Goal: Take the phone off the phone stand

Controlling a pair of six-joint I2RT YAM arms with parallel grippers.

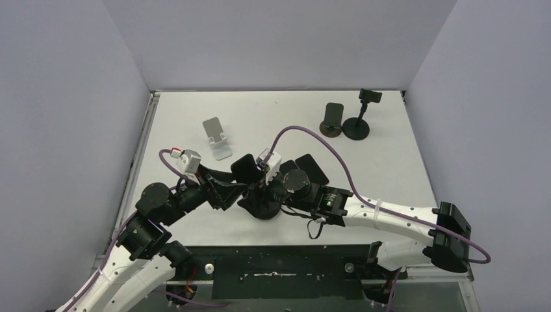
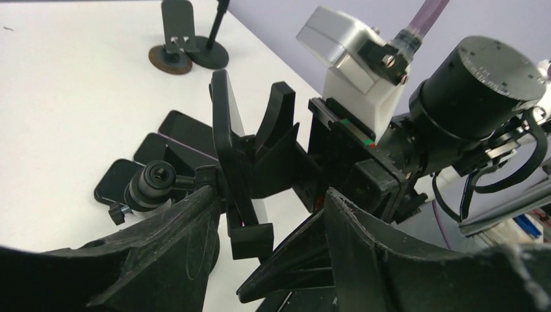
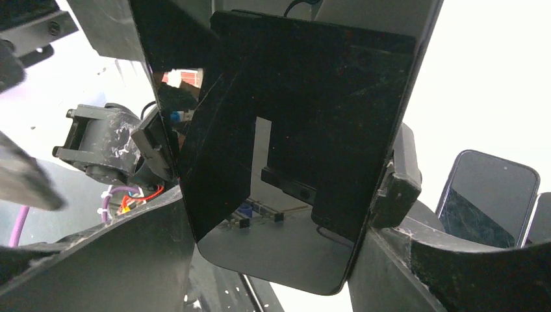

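The dark phone (image 1: 244,168) sits upright in its black stand (image 1: 262,211), near the table's front middle. Edge-on in the left wrist view, the phone (image 2: 224,127) rises from the stand's clamp (image 2: 252,240), and the stand's joint (image 2: 156,179) shows behind it. My left gripper is open, with its fingers (image 2: 185,240) apart and the clamp's lower end in line with the gap. Over in the right wrist view the glossy phone face (image 3: 279,253) fills the space within my right gripper. Its fingers flank both edges; whether they press on them, I cannot tell.
Dark phones (image 1: 312,169) lie flat just right of the stand. A light stand (image 1: 217,138) is at the left, and two black stands (image 1: 333,120) are at the back right. The back middle of the table is clear. Both arms crowd closely round the phone.
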